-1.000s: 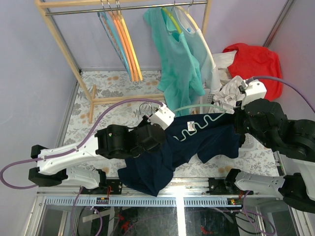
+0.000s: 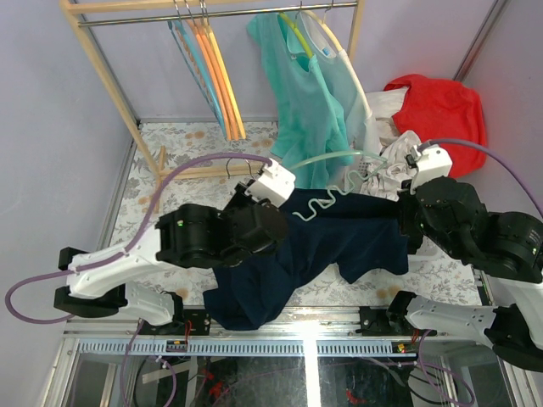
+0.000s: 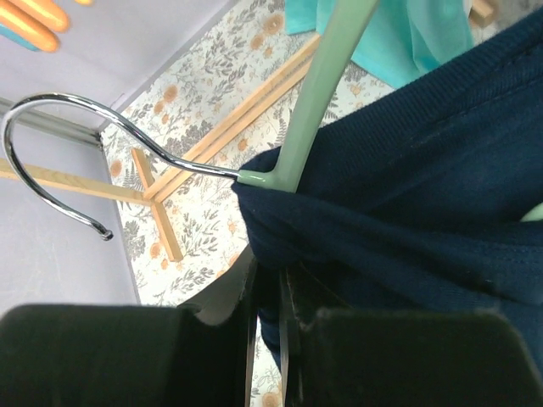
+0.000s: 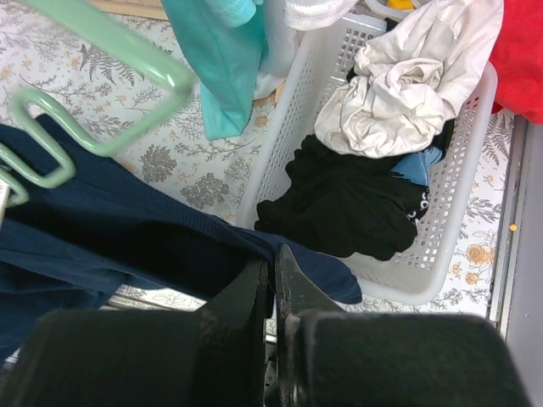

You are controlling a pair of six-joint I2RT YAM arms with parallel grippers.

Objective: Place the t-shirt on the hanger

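Observation:
The navy t-shirt (image 2: 310,246) is stretched between my two grippers, its body hanging toward the front. My left gripper is shut on its cloth, just below the neck of the hanger's hook. The right gripper is shut with the shirt's edge pinched between its fingertips. A pale green hanger (image 2: 327,158) rises above the shirt's opening, its wavy bar over the cloth. Its metal hook (image 3: 64,100) points left, clear of the shirt. In the right wrist view, one hanger end (image 4: 174,80) stands free of the cloth. Its other end is hidden.
A rack rail (image 2: 229,14) at the back carries orange hangers (image 2: 222,80) and a teal shirt (image 2: 301,102). Behind the right gripper stands a white basket (image 4: 284,127) of clothes; red cloth (image 2: 437,119) lies beyond. Patterned floor (image 2: 191,212) is bare at left.
The hanger has shifted back and left, its wavy bar now nearer the shirt's back edge. My left gripper has moved slightly left. A white tag on the shirt is now hidden.

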